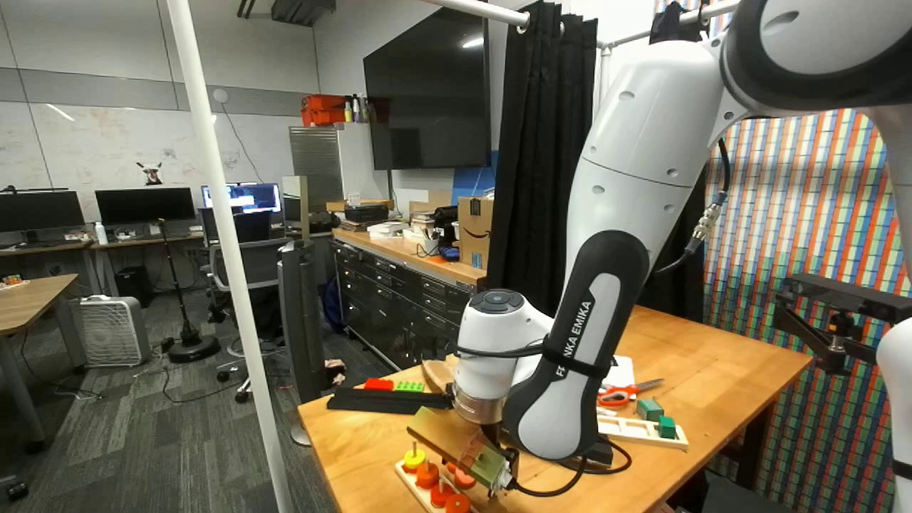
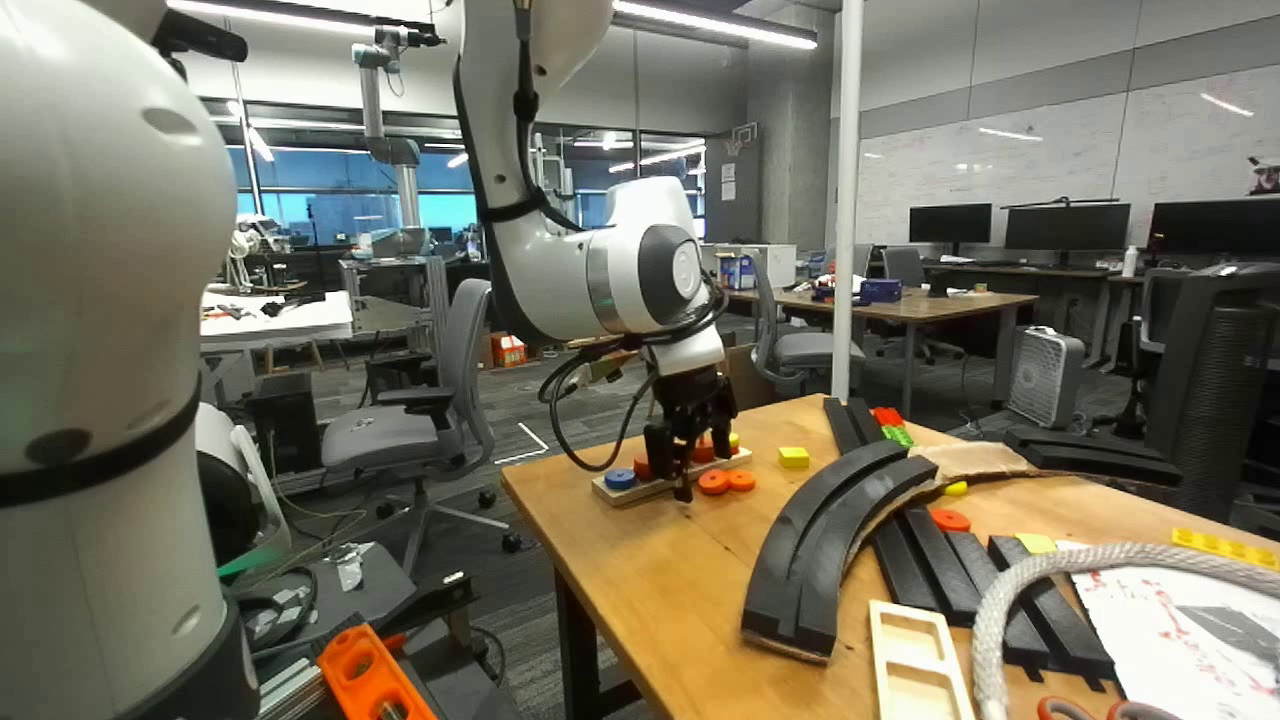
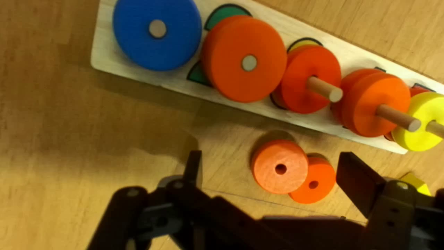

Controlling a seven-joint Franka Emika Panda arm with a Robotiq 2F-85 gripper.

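Observation:
In the wrist view, a wooden peg board carries a row of rings. From the left come a blue ring, a large orange ring, two more orange stacks with pegs poking out, and a yellow ring. Two loose orange rings lie beside the board, the lighter one partly covering the darker one. My gripper is open above this pair, its fingers apart on either side with nothing held. In exterior view 2, the gripper hangs low by the board.
A yellow block is on the table near the board. Black curved track pieces, a wooden tray and a rope crowd the table's other side. Bare tabletop shows in front of the gripper.

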